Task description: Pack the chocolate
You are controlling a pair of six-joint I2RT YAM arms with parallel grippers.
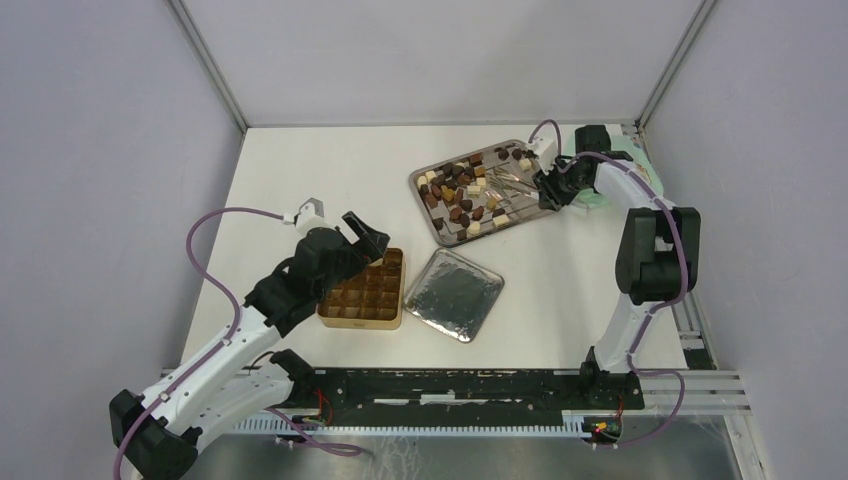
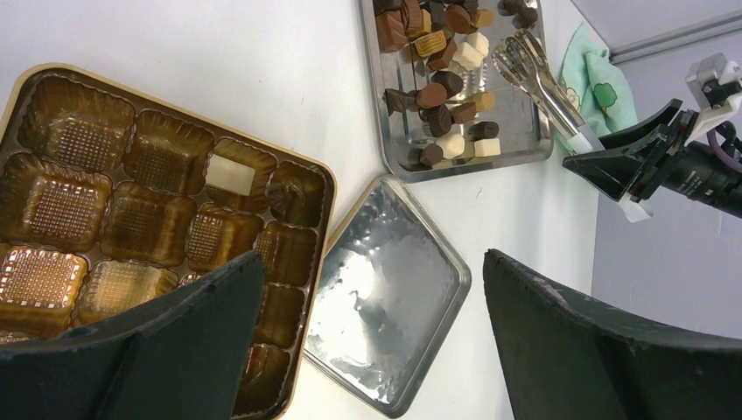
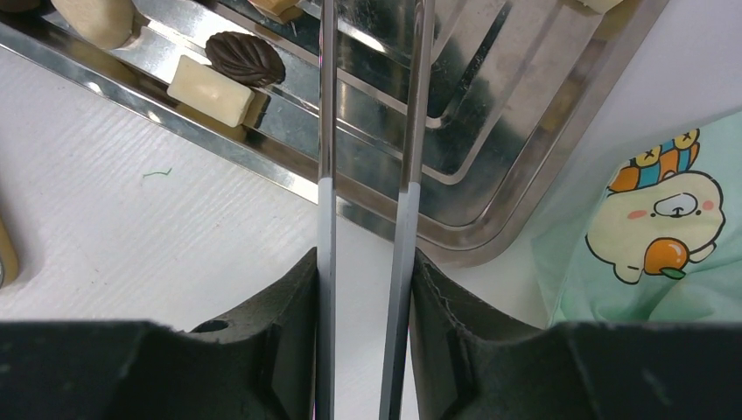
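Observation:
My right gripper is shut on a pair of metal tongs (image 2: pixel 535 77), whose arms reach over the chocolate tray (image 3: pixel 490 254). Many chocolates lie on that tray, among them a dark leaf-shaped chocolate (image 3: pixel 245 59) and a white chocolate (image 3: pixel 210 91). The tips of the tongs fall outside the right wrist view; in the left wrist view nothing shows between them. My left gripper is open and empty above the brown compartment box (image 2: pixel 325 175). A white chocolate (image 2: pixel 230 175) sits in one of its compartments, and a dark chocolate in another.
A silver lid (image 2: pixel 385 289) lies flat beside the box, near the chocolate tray. Behind the right gripper is a green printed cloth (image 3: pixel 647 227). Right of the lid, the white table (image 1: pixel 560 300) is clear.

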